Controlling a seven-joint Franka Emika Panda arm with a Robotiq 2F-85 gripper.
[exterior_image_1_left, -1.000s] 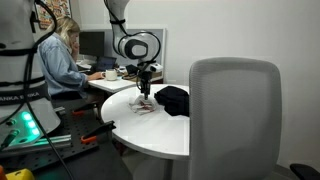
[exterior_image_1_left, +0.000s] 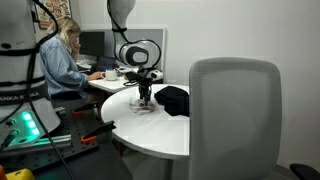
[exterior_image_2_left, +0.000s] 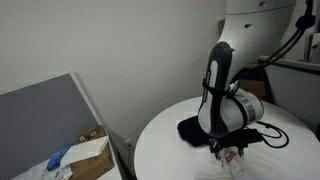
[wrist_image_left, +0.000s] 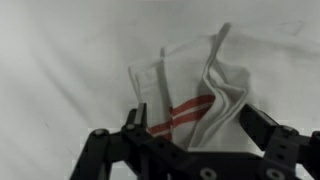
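A crumpled whitish cloth with red stripes (wrist_image_left: 185, 75) lies on the white round table (exterior_image_1_left: 160, 140), a raised fold running across it. Over this cloth my gripper is open, one dark finger at each side of the fold in the wrist view. In exterior view 1 the gripper (exterior_image_1_left: 145, 96) points down at the cloth (exterior_image_1_left: 150, 106), low over the tabletop. From exterior view 2 the arm partly covers the striped cloth (exterior_image_2_left: 231, 163). Whether the fingertips touch the fabric is hard to tell.
A black cloth bundle (exterior_image_1_left: 173, 100) rests on the table beside the striped cloth. A grey chair back (exterior_image_1_left: 235, 120) stands close at the table's near right side. Someone sits at a desk (exterior_image_1_left: 62, 65) on the left. The front of the tabletop is bare.
The cloth and the black bundle appear to lie where they were.
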